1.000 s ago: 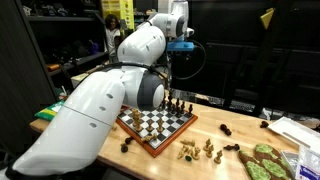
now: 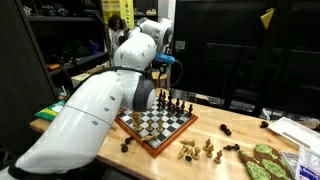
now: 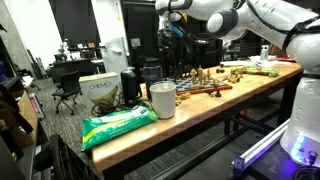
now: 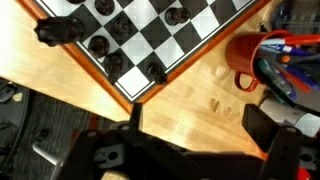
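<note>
In the wrist view my gripper stands open, its two dark fingers far apart with only bare wood visible between them. Beyond the fingertips lies the edge of a black-and-white chessboard point(image 4: 181, 42). Dark pieces stand on it, one of them point(image 4: 157, 73) close to the border. A larger dark piece point(image 4: 62, 30) is at the upper left. Exterior view 1 has the whole chessboard point(image 2: 172, 124) on the table, dark pieces on its far side and light ones on its near side. There, the arm hides part of the board, and the fingers cannot be made out.
A red mug point(image 4: 243, 55) full of pens stands right of the board in the wrist view. Several light pieces point(image 2: 209, 148) lie off the board, near a green-brown mat point(image 2: 262, 162). A white tray point(image 2: 297, 133) sits at the right. Bare table point(image 2: 225, 117) lies between.
The arm's wrist end, with its blue band, has shifted left and lower in exterior view 1. The chessboard and pieces show no visible movement.
</note>
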